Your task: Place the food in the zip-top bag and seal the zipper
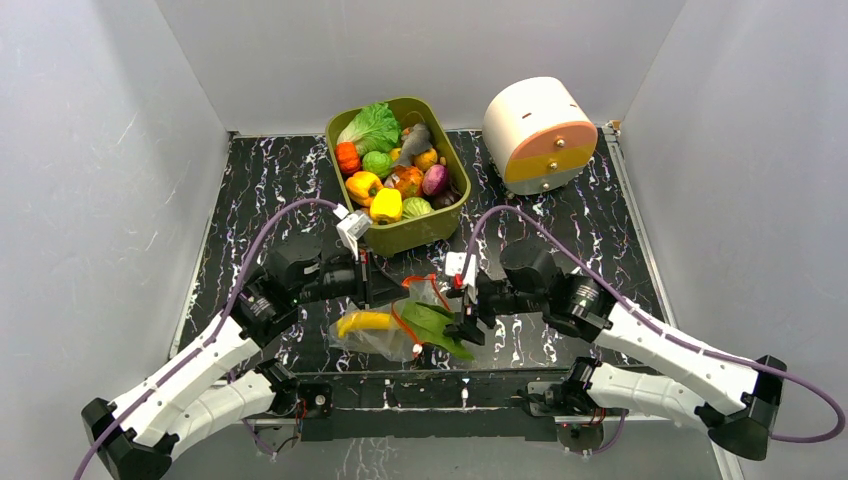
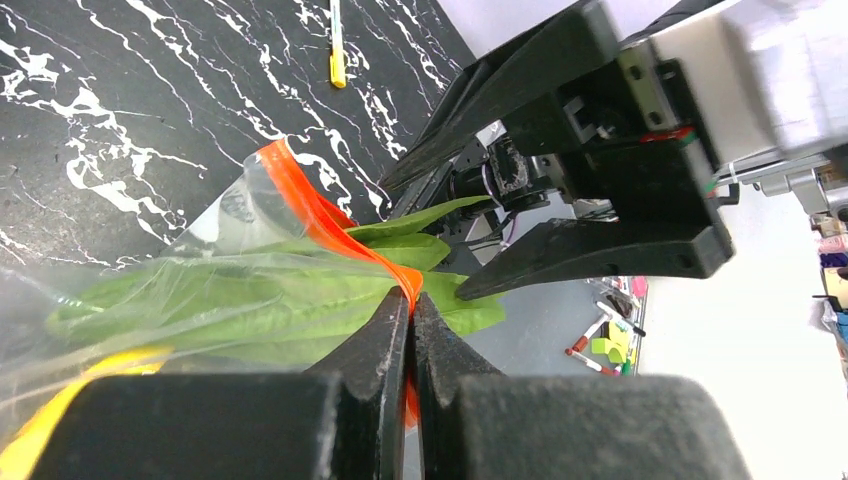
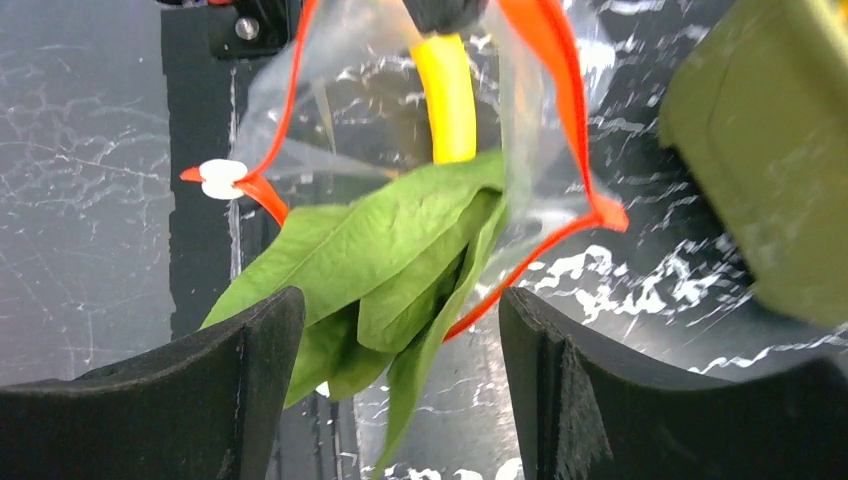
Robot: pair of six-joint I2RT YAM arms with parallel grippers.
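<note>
The clear zip bag (image 1: 372, 340) with orange zipper lies at the front centre, a yellow banana-like item (image 1: 362, 322) inside. Green leaves (image 3: 390, 260) lie in its mouth, tips sticking out toward the right gripper. My left gripper is shut on the bag's orange zipper edge (image 2: 318, 215) at the top of the opening. My right gripper is part open, its fingers either side of the protruding leaves; whether they touch the leaves is unclear.
A green bin (image 1: 385, 235) of vegetables stands at the back centre, with a white drum-shaped cabinet (image 1: 530, 110) at back right. Bare marble counter lies to either side.
</note>
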